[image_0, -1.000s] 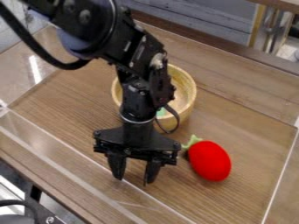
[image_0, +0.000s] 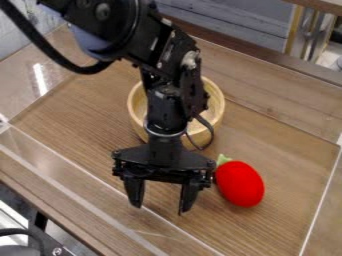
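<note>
My black arm reaches down over the middle of the wooden table, its gripper (image_0: 159, 200) low over the bare wood, open, with its two fingers apart and nothing visible between them. Just right of the gripper lies a red object with a green top (image_0: 239, 184), like a toy vegetable or fruit. Behind the arm sits a pale tan bowl (image_0: 207, 95), largely hidden by the arm.
The table (image_0: 74, 135) is clear to the left and at the far right. A dark cable or hose lies at the bottom left edge. A pale wall and frame stand at the back.
The arm has shifted slightly to the right, uncovering a little more of the bowl's left side. The red object looks unmoved.
</note>
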